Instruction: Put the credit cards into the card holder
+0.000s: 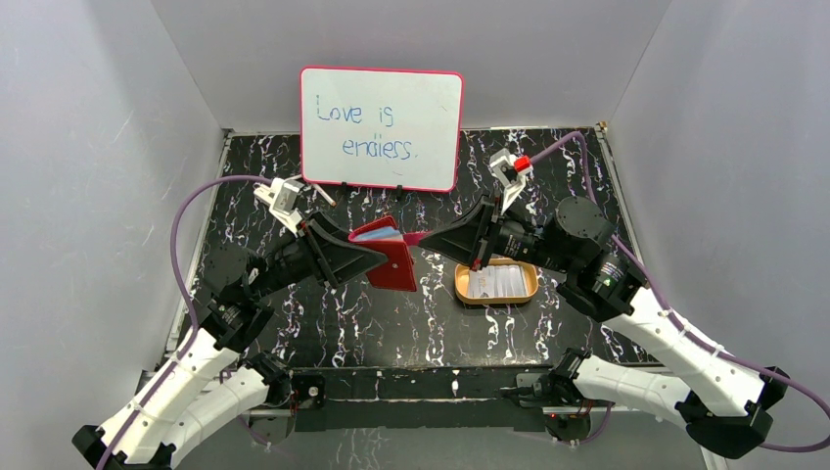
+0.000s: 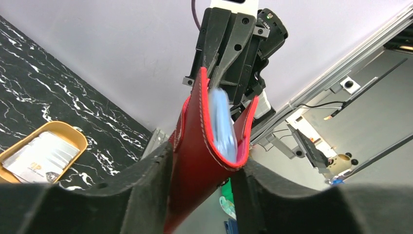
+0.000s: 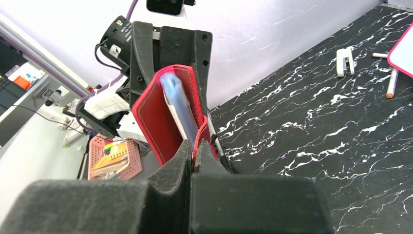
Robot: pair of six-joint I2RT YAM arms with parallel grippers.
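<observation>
A red leather card holder [image 1: 393, 264] hangs between the two grippers, tilted open, showing a pale blue insert [image 2: 222, 124] inside. My right gripper [image 1: 423, 241] is shut on its edge, seen at the bottom of the right wrist view. My left gripper [image 1: 372, 257] is open at the holder's other side; in the left wrist view the holder's red cover lies between its blurred fingers. White cards [image 1: 496, 281] lie in a tan tray [image 2: 78, 139] on the right of the table.
A whiteboard [image 1: 381, 113] stands at the back. Markers [image 3: 392, 84] and a white stand [image 3: 345, 62] lie near it. The front middle of the marble table is clear.
</observation>
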